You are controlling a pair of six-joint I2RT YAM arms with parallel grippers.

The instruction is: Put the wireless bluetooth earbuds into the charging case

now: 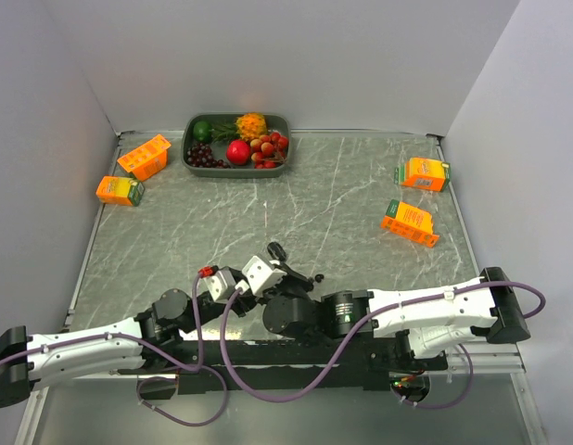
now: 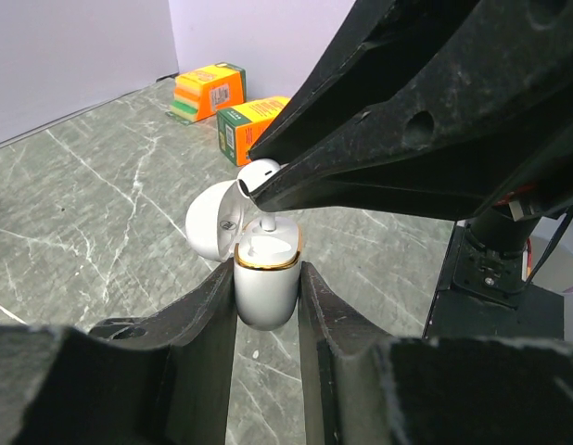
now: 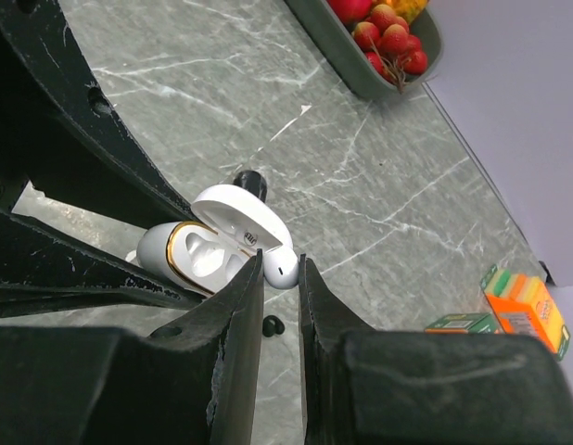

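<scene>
The open white charging case (image 2: 266,292) with gold rim is pinched in my left gripper, lid (image 2: 210,221) raised. In the right wrist view its body (image 3: 166,250) shows empty-looking recesses. My right gripper is shut on a white earbud, held just over the case opening beside the lid; in the left wrist view that earbud (image 2: 257,174) sits above the case between black fingers. From the top, both grippers meet at the front centre, hiding the case.
A tray of fruit (image 1: 235,172) stands at the back. Orange boxes (image 1: 120,190) lie at left and right (image 1: 412,222). Small dark objects (image 3: 273,325) lie on the marble table below the grippers. The middle is otherwise clear.
</scene>
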